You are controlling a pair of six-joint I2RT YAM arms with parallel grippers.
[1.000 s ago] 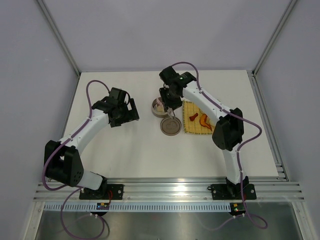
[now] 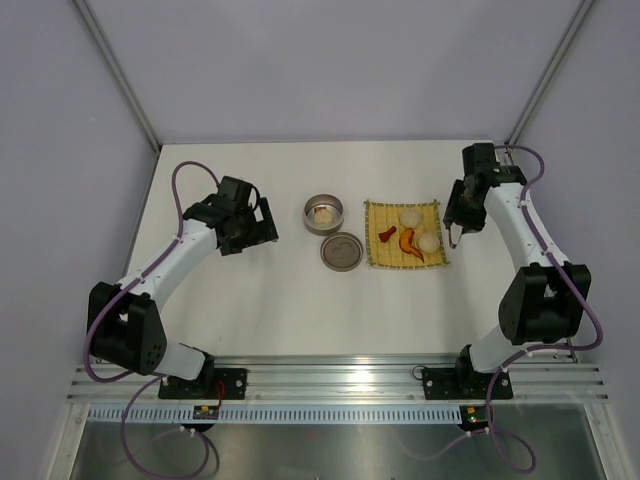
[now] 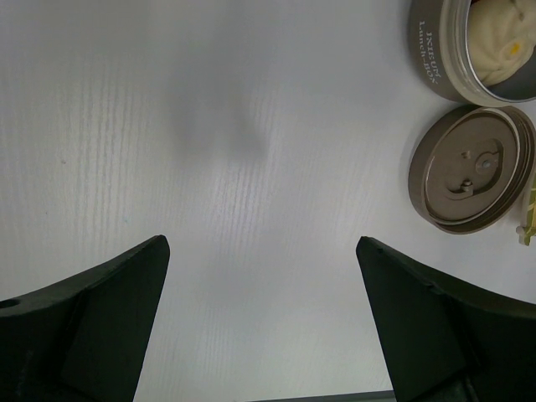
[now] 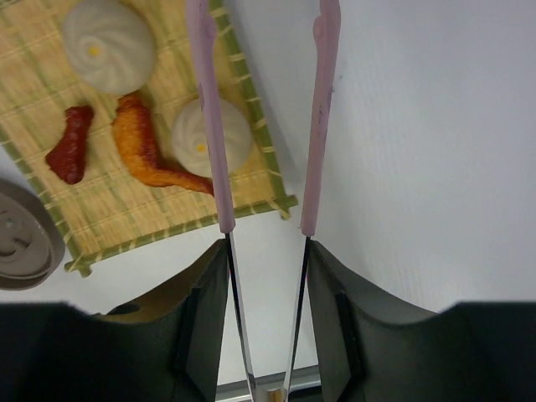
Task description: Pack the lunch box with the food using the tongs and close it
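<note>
A round metal lunch box (image 2: 323, 222) holds a pale bun; its brown lid (image 2: 342, 252) lies just below it. On a yellow bamboo mat (image 2: 384, 256) lie two white buns (image 4: 107, 46), a red drumstick-like piece (image 4: 71, 146) and an orange shrimp-like piece (image 4: 146, 155). My right gripper is shut on metal tongs with pink tips (image 4: 322, 126), their tips apart over the mat's edge and table, nothing visible between them. My left gripper stands open and empty over bare table, left of the lunch box.
The white table (image 2: 260, 310) is clear along its front and back, and between the left gripper and the front edge. Metal rails border the table at the sides and front.
My right arm has swung rightward from over the lunch box, across the mat to its right side, carrying the tongs. The left arm and the food look unmoved.
</note>
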